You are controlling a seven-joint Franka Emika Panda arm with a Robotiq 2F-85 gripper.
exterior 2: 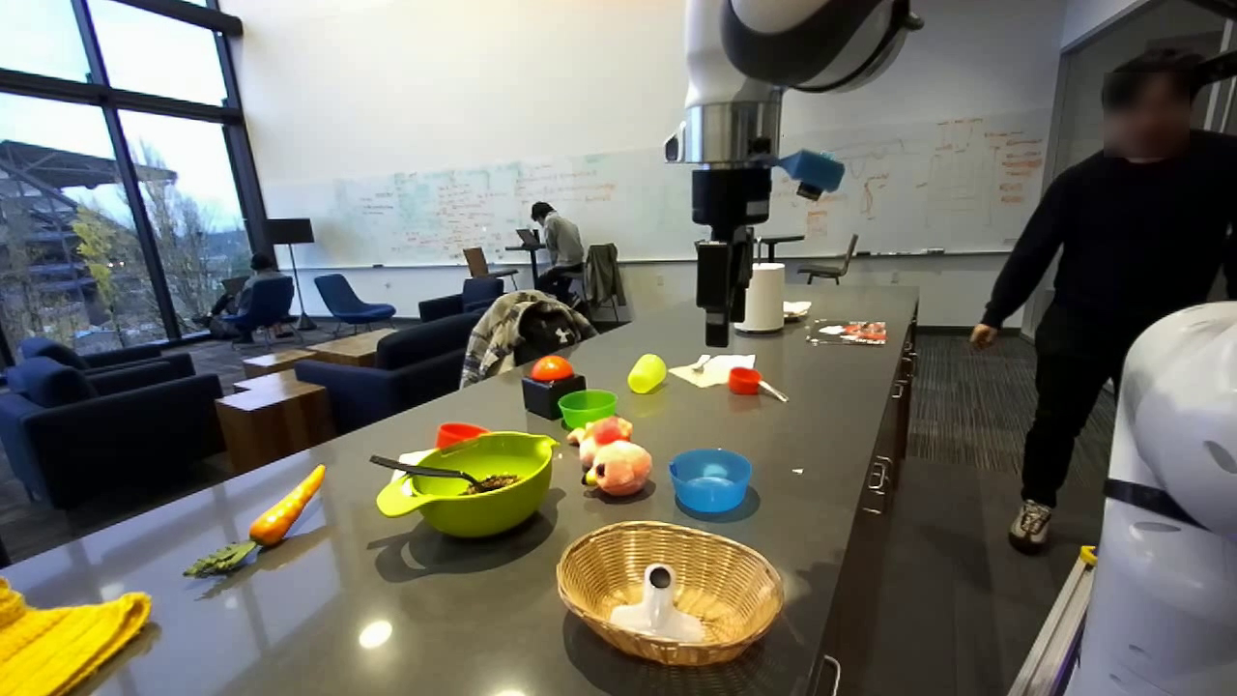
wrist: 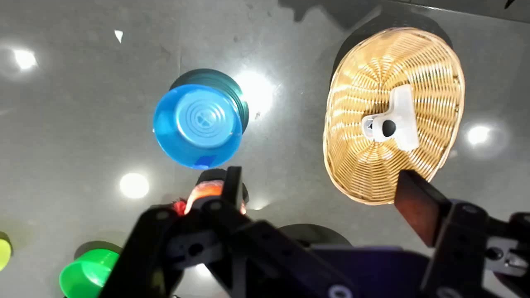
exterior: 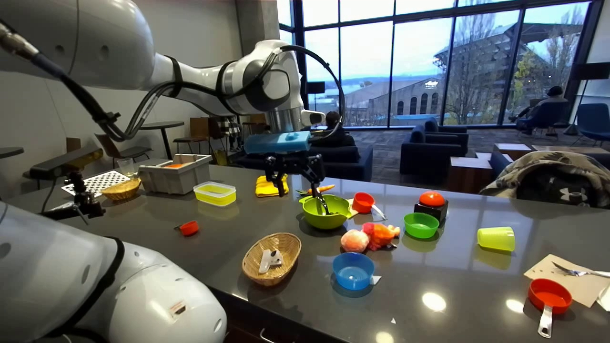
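Note:
My gripper (exterior: 300,192) hangs above the counter, pointing down, with its fingers well apart. Nothing shows between them in the wrist view, where the gap (wrist: 320,183) looks onto bare counter. A wicker basket (wrist: 343,164) holding a white clip (wrist: 405,116) appears at the upper right there; a blue bowl (wrist: 203,126) is at the upper left. Exterior view 1 has a lime green bowl (exterior: 320,220) behind the basket, overlapping my fingertips in the picture. A dark utensil (exterior 2: 423,469) leans in that bowl, over dark bits. The pink and orange plush toy (exterior 2: 618,466) lies beside it.
A green bowl (exterior: 421,225), a red button on a black box (exterior: 432,206), a yellow cup (exterior: 495,238) and red measuring cups (exterior: 550,295) are spread to the right. A carrot (exterior 2: 286,507) and yellow cloth (exterior 2: 70,632) lie on the other side. The counter's front strip has free room.

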